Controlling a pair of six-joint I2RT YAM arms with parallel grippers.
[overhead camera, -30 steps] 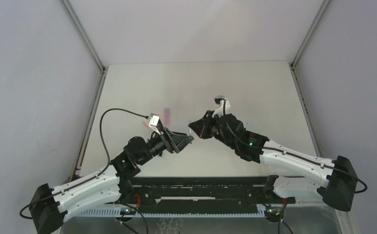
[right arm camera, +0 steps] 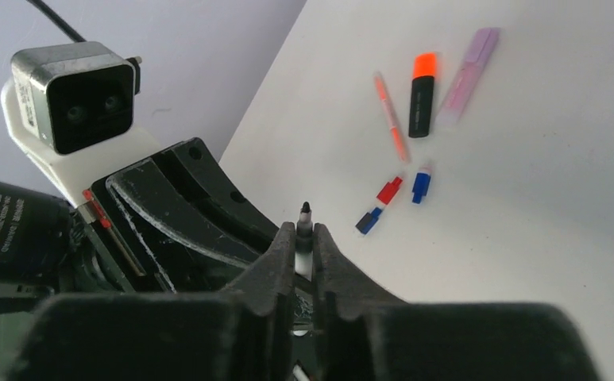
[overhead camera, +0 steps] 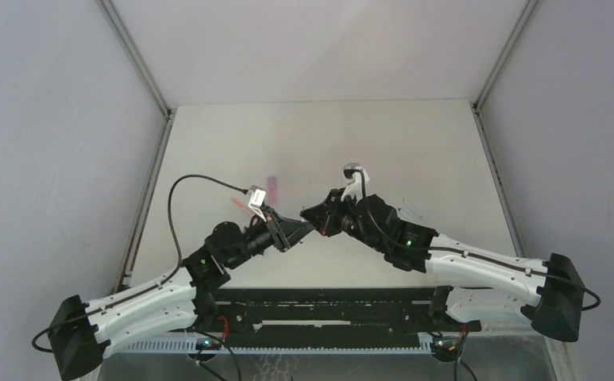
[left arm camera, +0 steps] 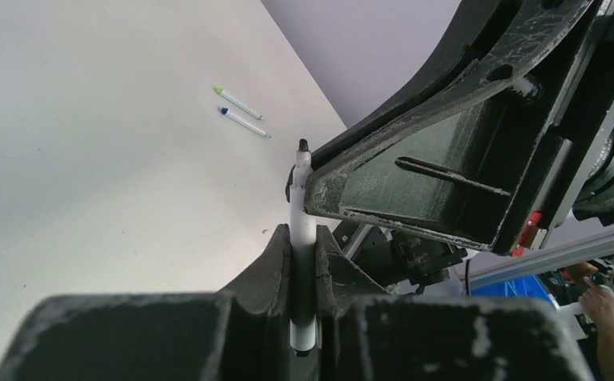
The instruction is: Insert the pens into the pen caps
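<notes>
In the left wrist view my left gripper is shut on a slim white pen [left arm camera: 303, 210], which stands upright with a black tip on top. The fingers of my right gripper flank the upper end of this pen in the right wrist view; whether they grip it, I cannot tell. On the table lie a red cap [right arm camera: 390, 190], a dark-blue and black cap [right arm camera: 367, 221] close by it, and a blue cap [right arm camera: 421, 184]. Two more white pens lie apart, one with a green end [left arm camera: 239, 103], the other with a blue end [left arm camera: 245, 121].
An orange pen [right arm camera: 391, 116], a black highlighter with an orange top [right arm camera: 422, 95] and a pink-purple highlighter [right arm camera: 469, 78] lie on the white table [overhead camera: 327, 135]. Both grippers are close together above its middle. The far part of the table is clear.
My right gripper has come toward the front and slightly left, up against the left gripper. The slim white pen between them is now hidden from above. The left arm has barely moved.
</notes>
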